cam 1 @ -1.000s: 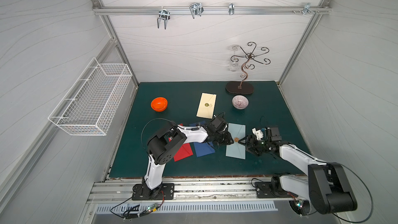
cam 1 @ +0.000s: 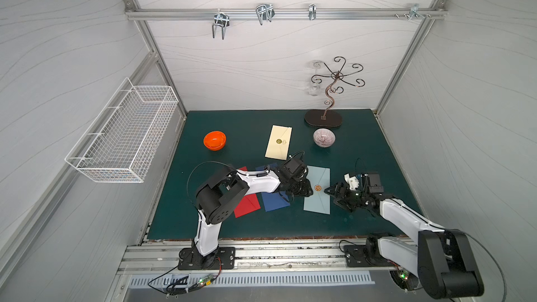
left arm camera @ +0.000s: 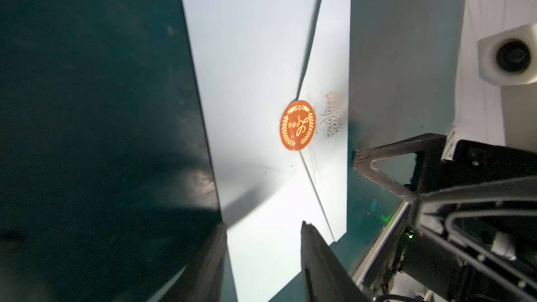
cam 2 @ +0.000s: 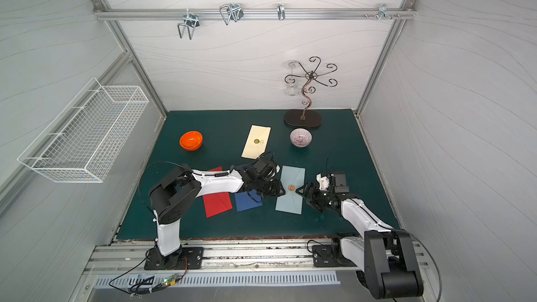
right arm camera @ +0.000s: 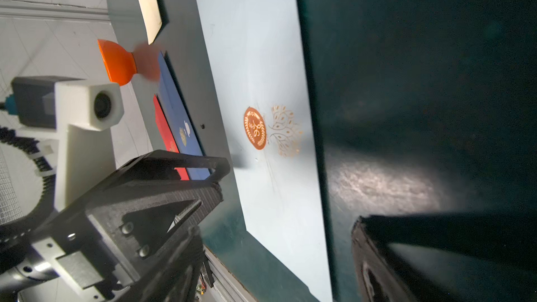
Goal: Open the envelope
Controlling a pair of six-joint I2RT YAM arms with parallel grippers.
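The light blue envelope (cam 1: pixel 317 203) lies flat on the table with an orange round seal (left arm camera: pixel 298 125) over its flap. Its flap lies down along a diagonal seam in the left wrist view. My left gripper is low over the envelope near its left edge. A narrow gap parts its fingers, with pale paper visible behind it; whether they pinch anything is unclear. My right gripper stands open by the envelope's right edge, and nothing shows held in its fingers.
Red (cam 1: pixel 247 205) and blue (cam 1: pixel 275 202) envelopes lie partly under the left arm. A cream envelope (cam 1: pixel 278 150), orange bowl (cam 1: pixel 214 141), pinkish bowl (cam 1: pixel 324 138) and metal stand (cam 1: pixel 323 118) are farther back. Table space is clear at the far right.
My right gripper has drawn back slightly to the right. The light blue envelope has shifted a touch to the left, while the left arm has barely moved.
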